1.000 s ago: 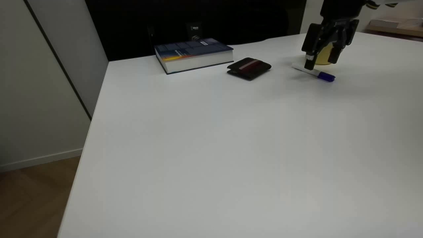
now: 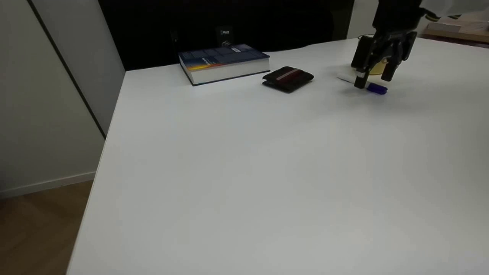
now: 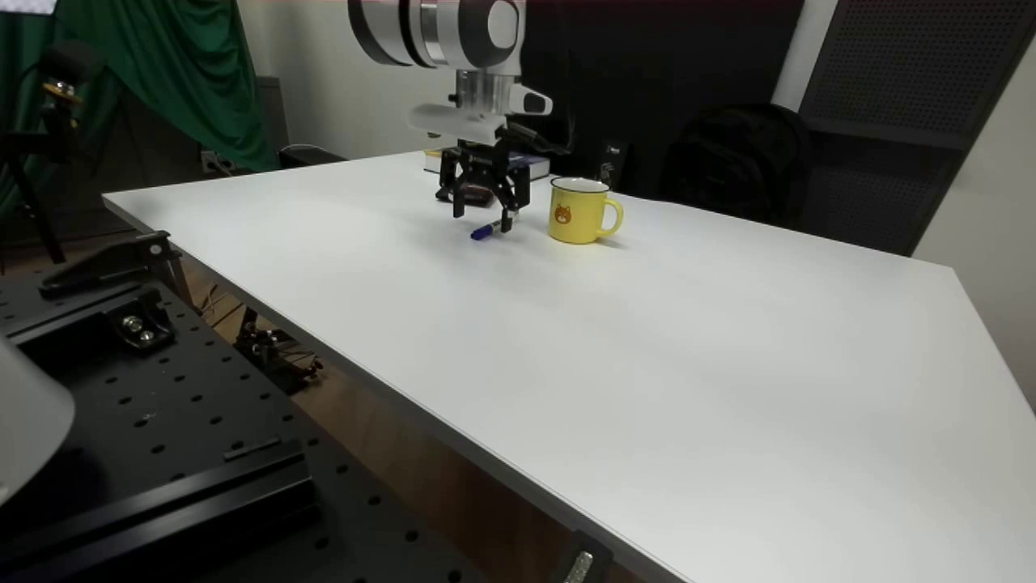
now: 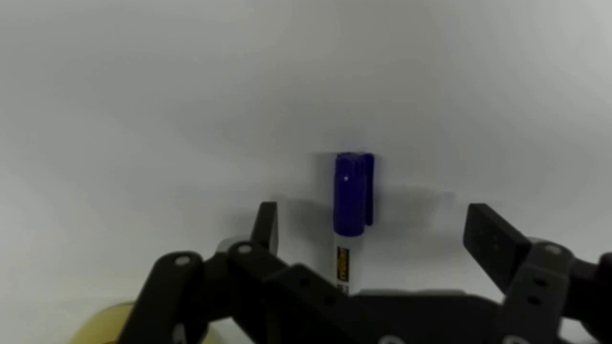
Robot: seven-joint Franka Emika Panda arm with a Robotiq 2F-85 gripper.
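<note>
A white marker with a blue cap [image 4: 349, 195] lies flat on the white table. Over it stands my open gripper, one finger on either side and clear space between each finger and the marker. In the wrist view the gripper's own body hides the lower part of the marker's barrel. Exterior view 1 has the fingertips just above the table around the marker [image 2: 378, 89]. From exterior view 2, the blue cap [image 3: 481, 232] pokes out near one fingertip of the gripper [image 3: 481, 222].
A yellow mug [image 3: 577, 214] with a bear print stands close beside the gripper. A dark wallet [image 2: 287, 79] with a striped band and a thick blue book [image 2: 224, 63] lie toward the back edge. The table's front and middle [image 2: 256, 183] are bare.
My gripper has come down slightly and a little to the right in exterior view 1, closer to the marker. The marker, wallet and book have stayed put.
</note>
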